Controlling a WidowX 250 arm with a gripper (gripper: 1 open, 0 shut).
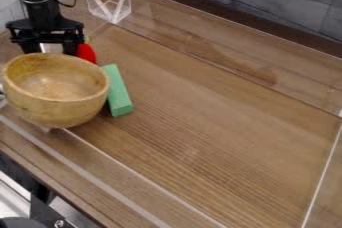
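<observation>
My black gripper (48,36) hangs at the upper left, just behind a large tan bowl (56,90). A small red object (87,53) lies at its right side, partly hidden, and a pale item shows below the gripper behind the bowl. I cannot tell whether the fingers are open or shut. A green block (118,90) lies right of the bowl.
The wooden table (227,122) is clear across the middle and right. A clear V-shaped stand (107,7) stands at the back left. A grey wall borders the upper right, and the table's edge runs along the left.
</observation>
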